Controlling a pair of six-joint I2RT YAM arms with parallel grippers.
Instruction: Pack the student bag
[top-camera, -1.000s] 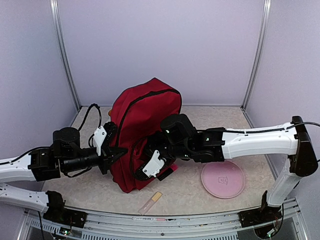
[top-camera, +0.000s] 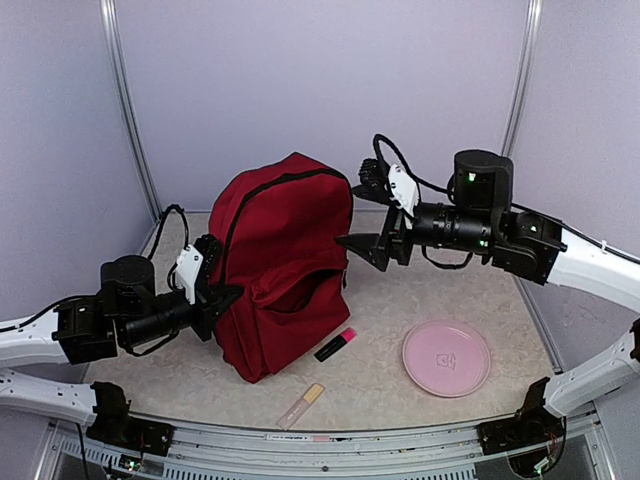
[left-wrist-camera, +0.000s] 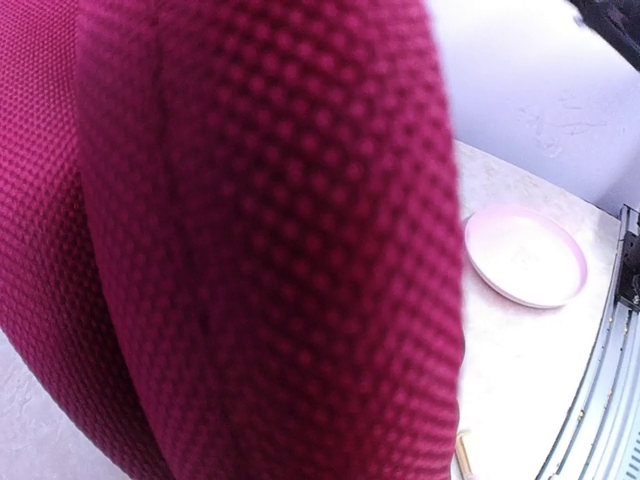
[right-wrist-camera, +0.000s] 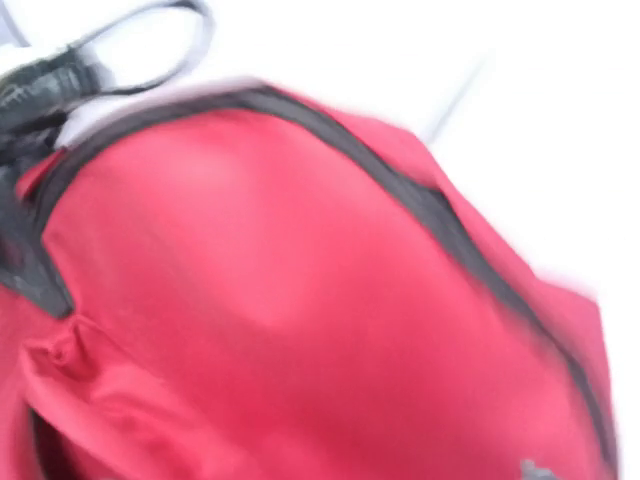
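The red bag (top-camera: 285, 235) stands tilted on the table, left of centre, its front pocket (top-camera: 300, 292) gaping. At its left side my left gripper (top-camera: 240, 292) is shut on the fabric; cloth puckers at the dark fingertips in the right wrist view. Red weave (left-wrist-camera: 270, 250) fills most of the left wrist view, hiding those fingers. My right gripper (top-camera: 347, 215) stands open and empty by the bag's right side. A black marker with a pink end (top-camera: 335, 344) lies right of the bag's base. In front lies a pale tube with a yellowish end (top-camera: 300, 407).
A pink plate (top-camera: 447, 358) rests on the right part of the table. The table is clear between bag and plate apart from the marker. A metal rail (top-camera: 400, 440) runs along the front edge.
My right gripper has come out of the front pocket, up and to the right, and is now clear of it. The bag has shifted slightly left at its top. My left arm has barely moved.
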